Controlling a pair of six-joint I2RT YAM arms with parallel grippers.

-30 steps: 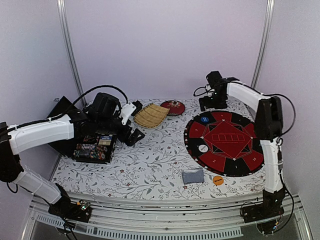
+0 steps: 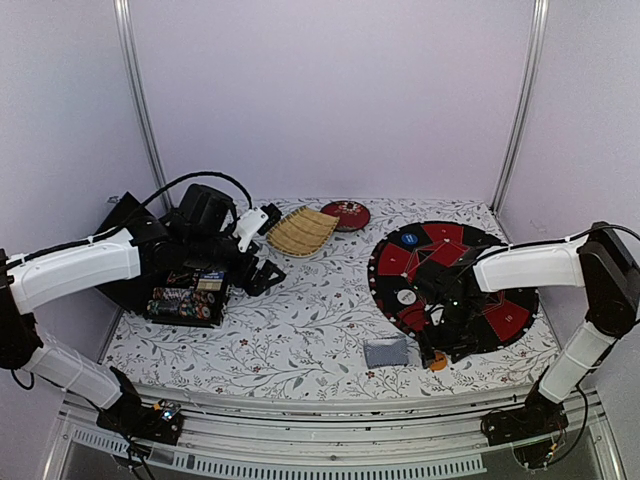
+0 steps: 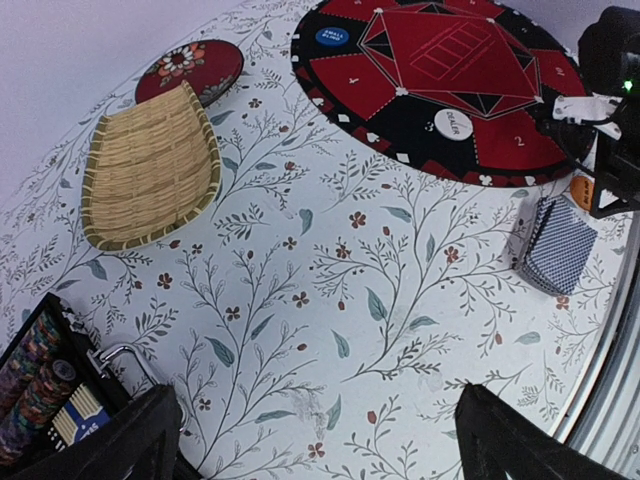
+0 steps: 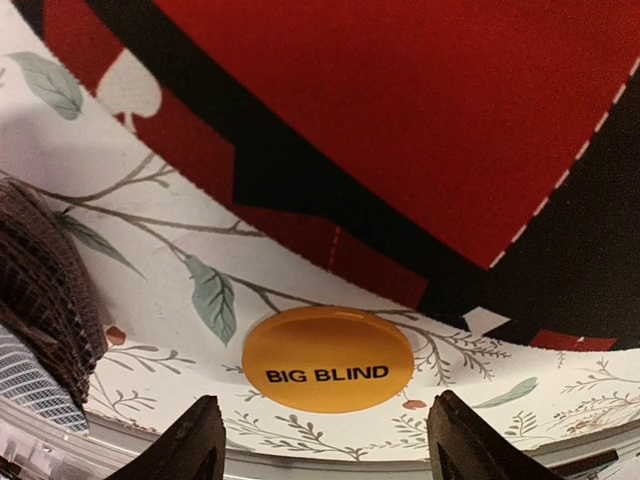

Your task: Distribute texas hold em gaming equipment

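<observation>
An orange disc marked BIG BLIND (image 4: 328, 385) lies on the patterned table just outside the round red and black mat (image 2: 440, 262). Over that disc hovers my right gripper, its fingers parted on either side of the disc's near edge with nothing gripped. On the mat rest a white DEALER button (image 3: 454, 124) and a blue SMALL BLIND button (image 3: 332, 37). My left gripper (image 2: 260, 280) hangs open and empty above the left side of the table. A stack of cards (image 2: 386, 352), bluish grey, sits left of the orange disc.
An open black case (image 2: 185, 308) with chips stands at the left. At the back are a woven basket (image 2: 300, 232) and a dark red round piece (image 2: 346, 214). The table's middle is clear.
My right arm has swung from the mat's far edge across the mat and down to the orange disc at the front. The left arm is nearly unchanged.
</observation>
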